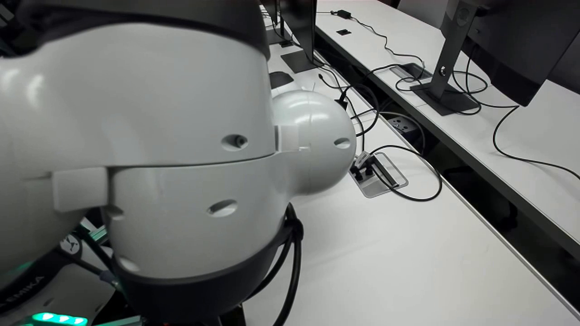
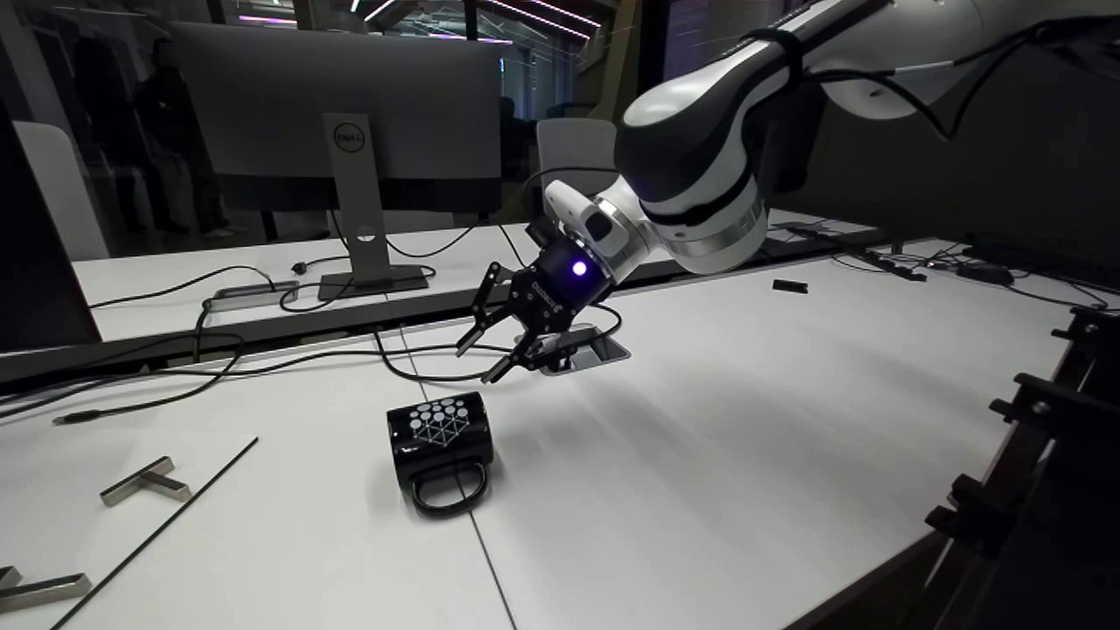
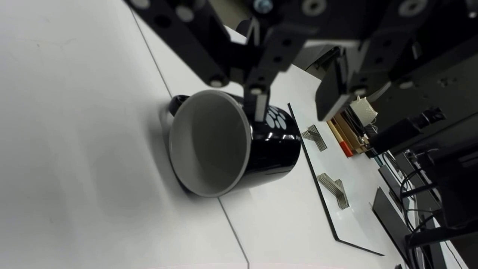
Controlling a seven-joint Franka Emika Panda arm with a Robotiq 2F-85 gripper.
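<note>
A black mug (image 2: 441, 446) with a white dot-and-line print lies on its side on the white table, its handle toward the camera in exterior view 2. In the wrist view the pale inside of the mug (image 3: 208, 143) faces me, and one finger overlaps its printed side. My gripper (image 2: 480, 360) hangs above and behind the mug, its fingers parted with nothing between them. From the wrist, the gripper shows a clear gap between its pads. Exterior view 1 has the arm in front, hiding both mug and gripper.
Left of the mug, metal T-shaped pieces (image 2: 147, 479) lie beyond a thin dark edge. Loose black cables (image 2: 283, 362) run along the back, near a table socket box (image 2: 598, 352). A monitor (image 2: 346, 115) stands on the far desk. Right of the mug the table is bare.
</note>
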